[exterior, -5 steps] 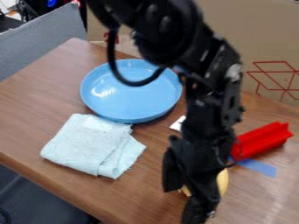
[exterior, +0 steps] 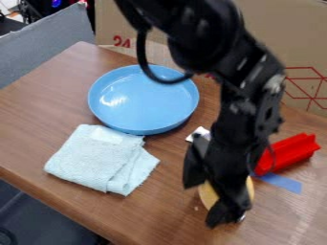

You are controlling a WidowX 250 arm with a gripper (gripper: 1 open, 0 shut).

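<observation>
My black gripper (exterior: 215, 191) points down over a yellow object (exterior: 208, 196) near the front right of the wooden table, with its open fingers around or just over it; the gripper hides much of that object, and whether it touches it I cannot tell. A blue plate (exterior: 141, 96) lies at the back left. A folded pale cloth (exterior: 96, 158) is in front of the plate. A red object (exterior: 288, 151) lies to the right, behind my gripper, with blue tape (exterior: 281, 181) beside it.
A cardboard box (exterior: 294, 57) stands along the back. The far left part of the table (exterior: 52, 105) is clear. The table's front left edge borders a dark area.
My gripper has risen slightly from its lower position a second ago and shifted a little. The plate, cloth and red object are unmoved.
</observation>
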